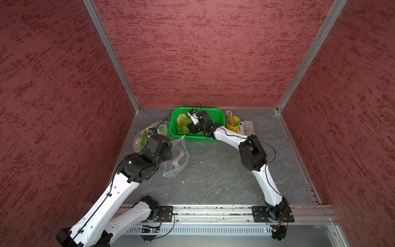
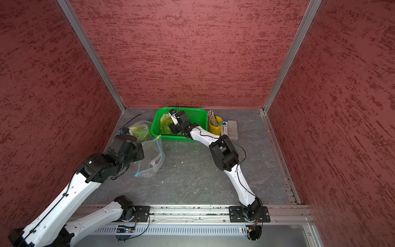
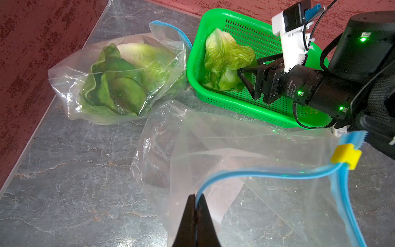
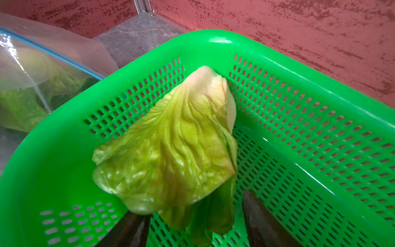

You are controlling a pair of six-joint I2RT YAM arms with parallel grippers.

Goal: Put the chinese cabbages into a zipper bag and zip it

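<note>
In the left wrist view, my left gripper is shut on the blue zip edge of an empty clear zipper bag (image 3: pixel 255 152). A yellow slider (image 3: pixel 346 155) sits at the right end of that edge, and the bag's mouth hangs partly open. One pale green chinese cabbage (image 4: pixel 181 144) lies in the left end of the green basket (image 4: pixel 123 78). My right gripper stands open at the leafy end of this cabbage, its fingers (image 4: pixel 257 216) apart on either side. Whether they touch the leaves I cannot tell.
A second zipper bag (image 3: pixel 65 82) with cabbage inside lies left of the basket. Right of the basket stand a yellow cup (image 1: pixel 232 126) of brushes and a flat grey block (image 1: pixel 248 127). The table's front middle (image 1: pixel 222 173) is clear.
</note>
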